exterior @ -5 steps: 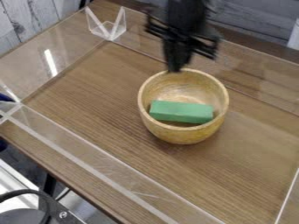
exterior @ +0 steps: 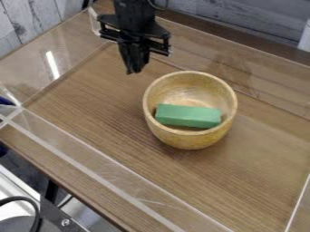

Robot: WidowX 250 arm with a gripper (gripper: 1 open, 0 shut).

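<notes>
My black gripper (exterior: 136, 65) hangs over the wooden table at the upper middle, up and to the left of a round tan bowl (exterior: 189, 140); it is shut, with nothing visible between its fingers. A green block (exterior: 188, 116) lies inside the bowl, toward its front.
The wooden table (exterior: 97, 145) is clear to the left, front and right of the bowl. Black cables lie at the lower left corner. Pale surfaces border the table at the upper left and upper right.
Over the last second the arm has moved leftward from above the bowl, and the gripper now appears at about the same height in view. The bowl and green block look unmoved.
</notes>
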